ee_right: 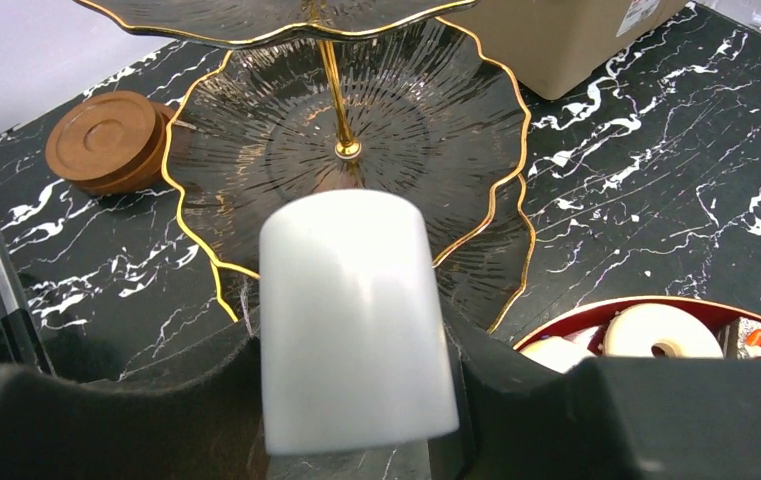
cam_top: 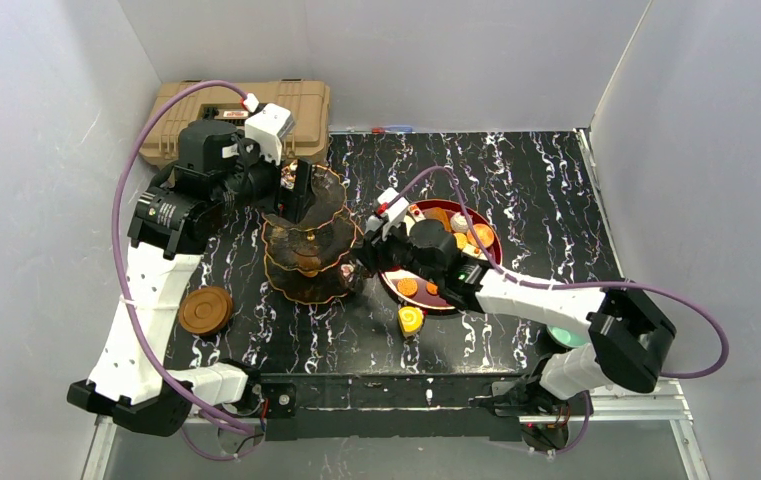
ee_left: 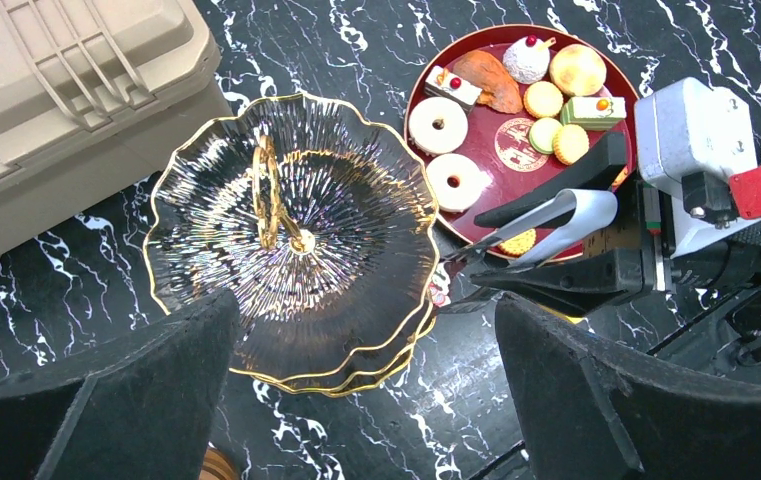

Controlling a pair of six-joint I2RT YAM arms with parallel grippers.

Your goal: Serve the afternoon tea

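A black tiered stand with wavy gold rims stands left of the middle. Its top tier and gold handle lie under my left gripper, which is open with nothing between its fingers. My right gripper is at the stand's right side, holding white tongs with a small red-and-white pastry at their tips. The tongs hide part of the lower tiers in the right wrist view; a red-and-white bit of the pastry shows by the rim in the left wrist view. A round red tray holds doughnuts, biscuits and cakes.
A tan case stands behind the stand. Brown coasters lie to its left. One yellow swirl cake sits in front of the tray. A green bowl is near the right arm. The back right counter is clear.
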